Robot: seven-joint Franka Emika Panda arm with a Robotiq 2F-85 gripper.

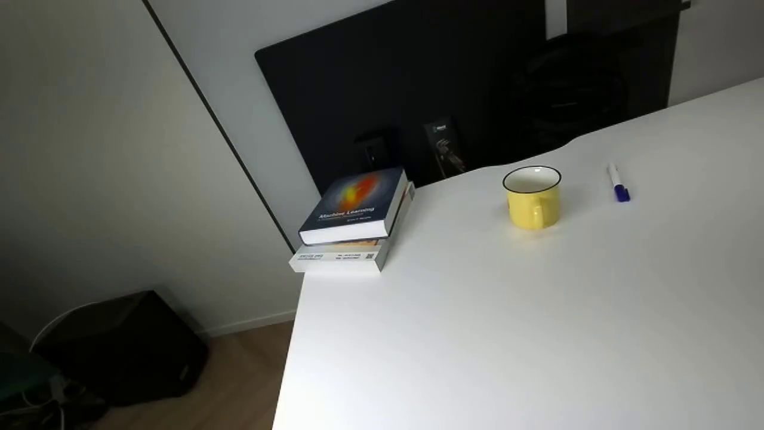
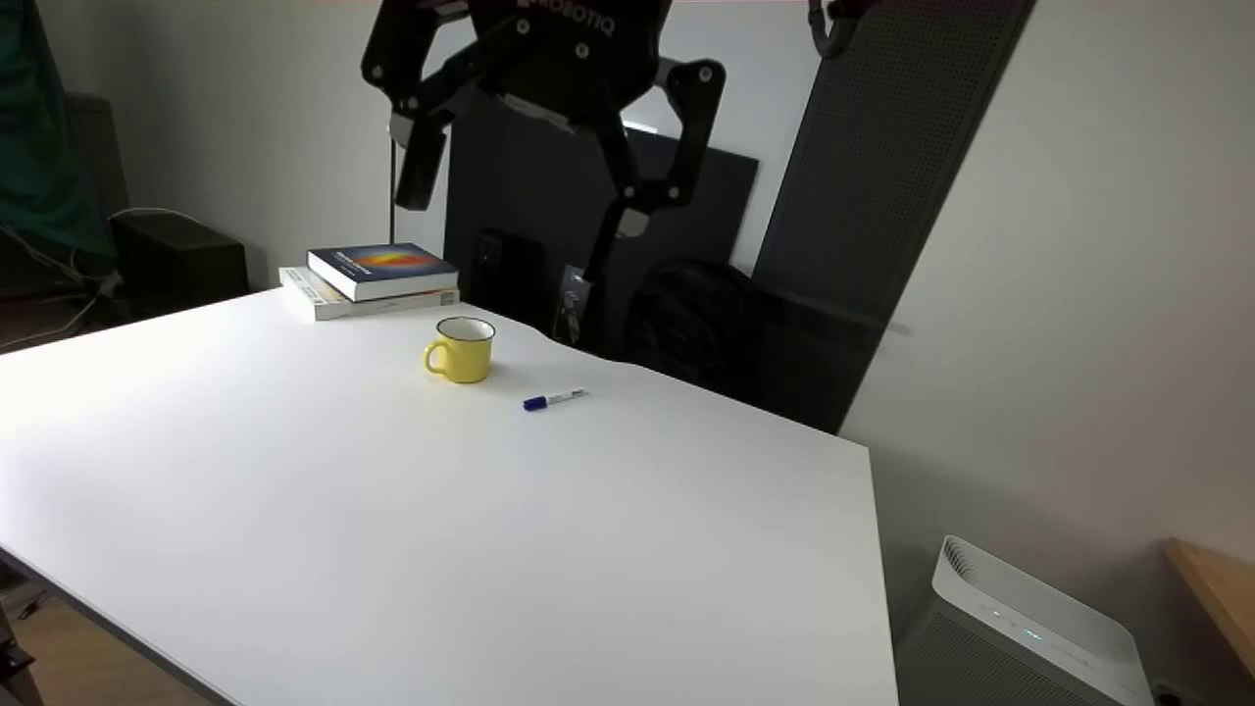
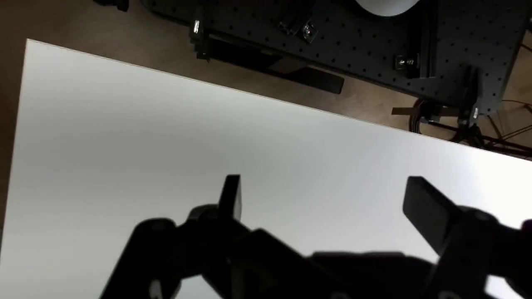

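A yellow mug (image 1: 533, 208) with a dark rim stands upright on the white table, its handle towards the camera in exterior view 1. To its right lies a white marker (image 1: 618, 183) with a blue cap; exterior view 2 also shows the mug (image 2: 468, 353) and the marker (image 2: 553, 400). My gripper (image 2: 506, 229) hangs open above the table at the top of exterior view 2, nothing between its fingers. In the wrist view the gripper has its fingertips wide apart over bare white tabletop, with neither mug nor marker in sight.
Two stacked books (image 1: 354, 208) sit at the table's far left corner. A black panel (image 1: 401, 79) stands behind the table. Most of the tabletop (image 2: 471, 529) is clear. Past one table edge the wrist view shows a black perforated plate (image 3: 349, 45).
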